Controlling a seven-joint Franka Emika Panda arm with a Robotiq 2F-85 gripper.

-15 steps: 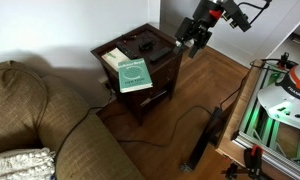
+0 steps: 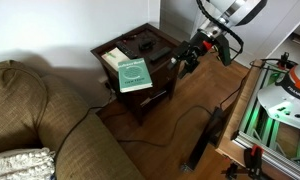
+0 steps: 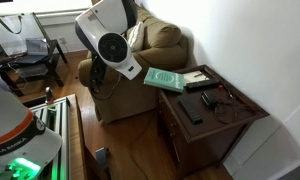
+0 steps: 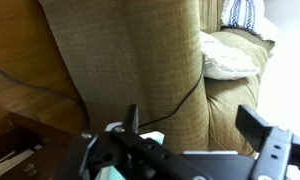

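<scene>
A green book (image 2: 134, 75) lies at the near left edge of the dark wooden cabinet (image 2: 155, 93), its cover facing up; exterior view 2 shows the same book (image 3: 165, 78) jutting past the cabinet's edge. My gripper (image 2: 179, 66) hangs in the air to the right of the book in exterior view 1, apart from it. Widely spaced fingers flank the empty gap of the gripper in the wrist view, so it is open. Only slivers of a pale green surface show behind the gripper body there.
Another book (image 3: 198, 78) and small dark items, including a black box (image 3: 188, 108), occupy the cabinet top. A brown sofa (image 2: 65, 125) with a white cushion (image 4: 228, 58) stands to the left. Cables (image 2: 150, 143) cross the wooden floor.
The gripper has moved left and somewhat lower in exterior view 1, coming closer to the cabinet and the green book. The book and the furniture have stayed put.
</scene>
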